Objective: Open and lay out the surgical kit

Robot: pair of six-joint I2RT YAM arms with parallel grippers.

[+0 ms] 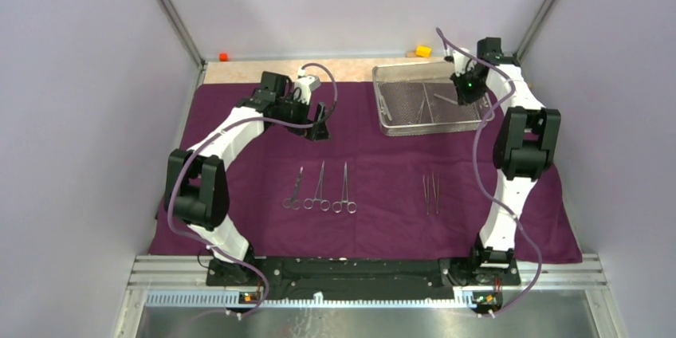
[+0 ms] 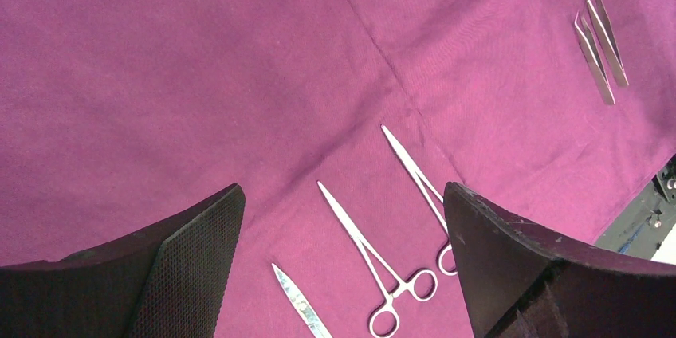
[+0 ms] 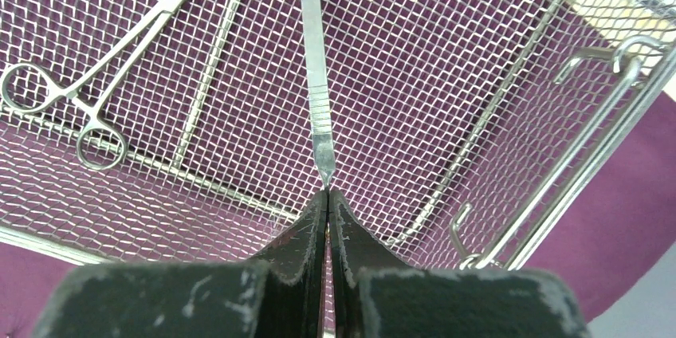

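Observation:
My right gripper is shut over the mesh tray (image 1: pixel 414 129), its tips at the near end of a flat steel scalpel handle (image 3: pixel 313 51); whether it grips it is unclear. Scissor-like clamps (image 3: pixel 104 99) lie left of the handle in the right wrist view. My left gripper stands open over the purple cloth, holding nothing. Below it lie scissors (image 2: pixel 299 298) and two ring-handled clamps (image 2: pixel 359 246). Tweezers (image 2: pixel 598 51) lie side by side on the cloth at the right.
A yellow block (image 1: pixel 422 50) and an orange block (image 1: pixel 224 56) stand at the back. The middle of the cloth (image 1: pixel 375 163) is clear. The tray's wire handles (image 3: pixel 590 155) run along its side.

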